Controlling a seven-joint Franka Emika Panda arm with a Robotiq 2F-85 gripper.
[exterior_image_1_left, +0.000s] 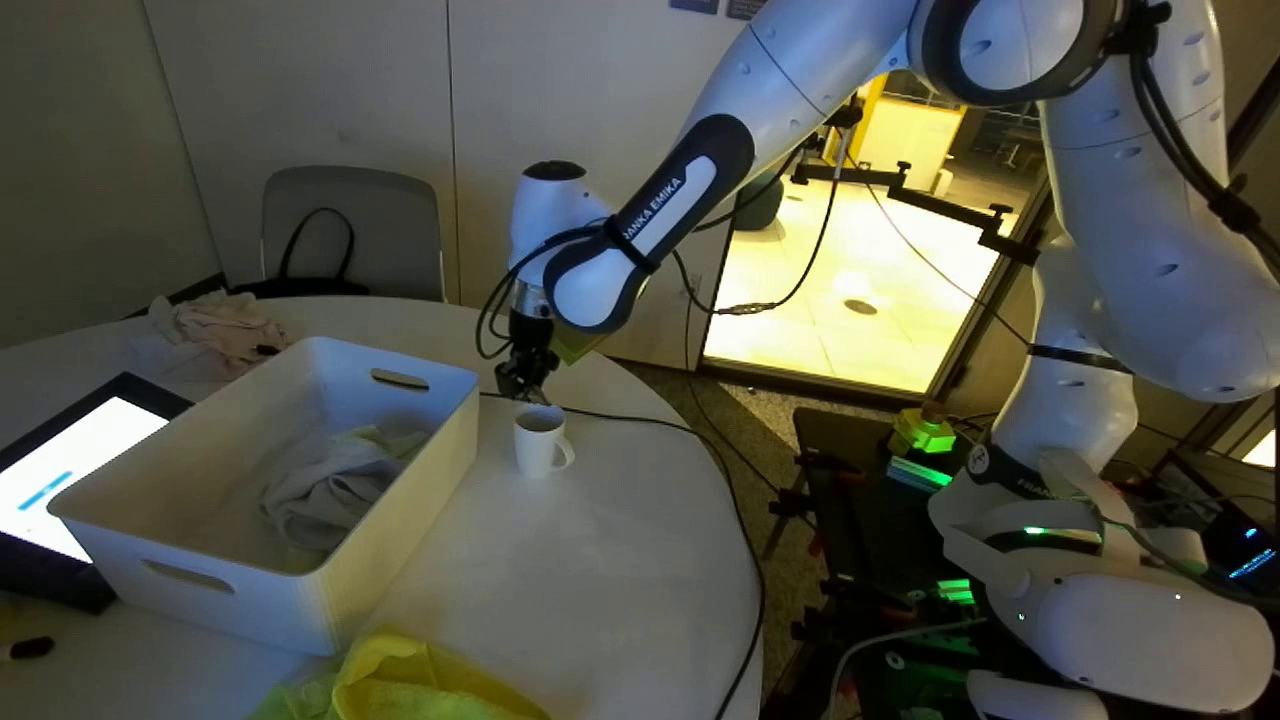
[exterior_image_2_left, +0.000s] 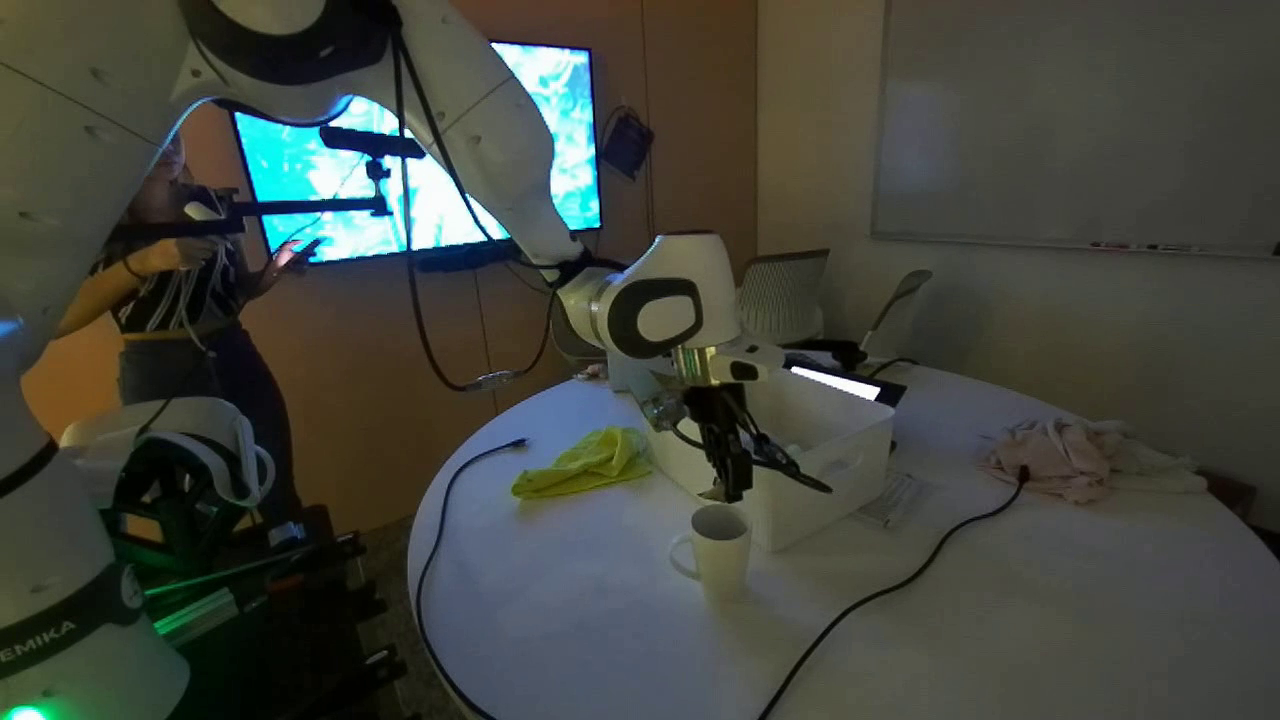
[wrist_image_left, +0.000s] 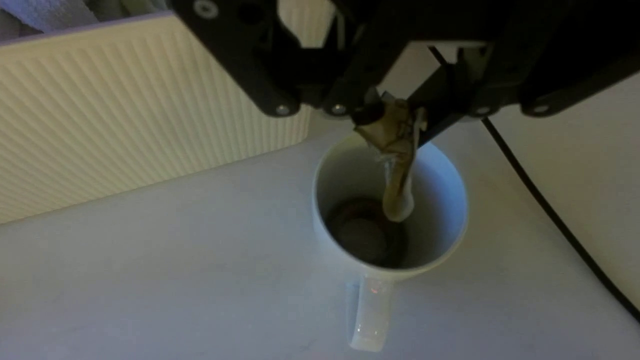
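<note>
A white mug (exterior_image_1_left: 540, 443) stands upright on the table, its handle toward the bottom of the wrist view; a dark patch shows at its bottom (wrist_image_left: 366, 237). Just above the mug's rim is my gripper (exterior_image_1_left: 524, 382), pointing down. In the wrist view the gripper is shut on a small brownish crumpled thing (wrist_image_left: 396, 138), perhaps a tea bag. Its pale lower end hangs in front of the mug's opening; whether it reaches inside cannot be told. The fingers partly hide the mug's far rim.
Close beside the mug stands a white bin (exterior_image_1_left: 408, 504) with grey cloth (exterior_image_1_left: 336, 486) inside. A black cable (exterior_image_2_left: 894, 588) runs past the mug's other side. A yellow cloth (exterior_image_2_left: 588, 462) lies near the table edge. In exterior view 1, the table's near right is clear.
</note>
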